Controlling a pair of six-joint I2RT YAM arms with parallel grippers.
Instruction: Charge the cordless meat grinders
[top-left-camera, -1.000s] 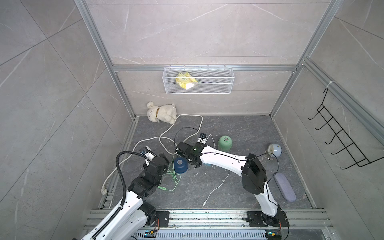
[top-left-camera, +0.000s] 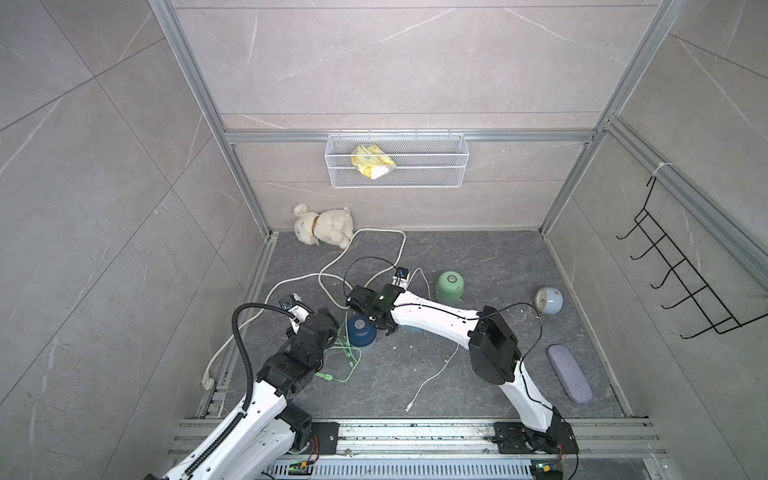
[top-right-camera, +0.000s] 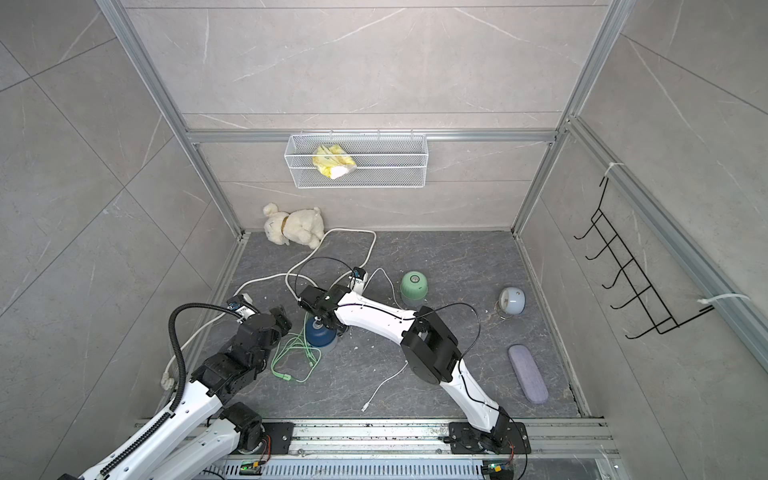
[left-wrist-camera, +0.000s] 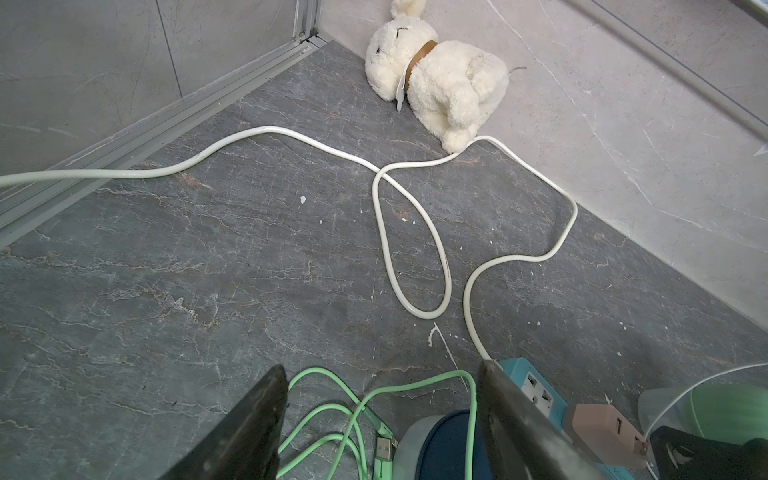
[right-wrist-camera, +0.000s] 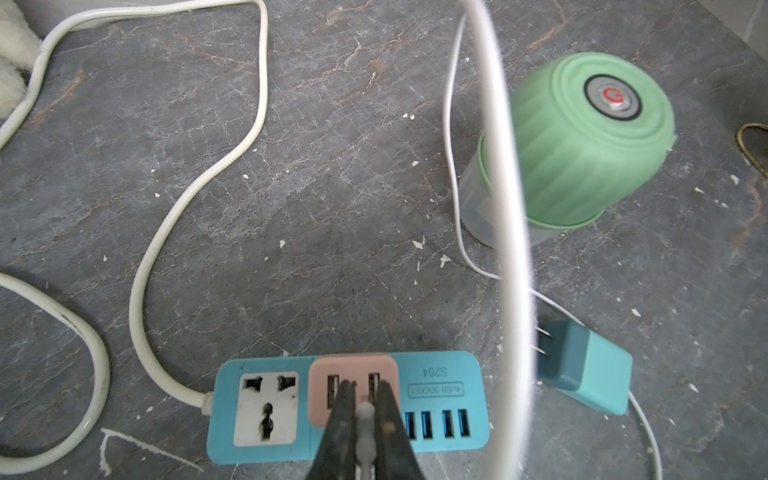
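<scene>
A green grinder (top-left-camera: 449, 284) stands right of centre, a blue one (top-left-camera: 361, 329) near my left gripper, which is open above green cables (left-wrist-camera: 413, 384). My right gripper is shut on something grey-white and thin, probably a cable end, over the pink USB section of the blue power strip (right-wrist-camera: 445, 368); whether it touches a port is unclear. A white cable rises blurred through the right wrist view. A teal plug adapter (right-wrist-camera: 601, 368) lies right of the strip.
A plush toy (top-left-camera: 324, 225) lies at back left. A white object (top-left-camera: 549, 300) and purple case (top-left-camera: 569, 373) are on the right. Long white cords cross the left and back floor; a wire basket (top-left-camera: 432, 160) hangs behind.
My right arm has moved slightly left over the last second, its gripper now a little nearer the middle-left. My left arm looks unmoved.
</scene>
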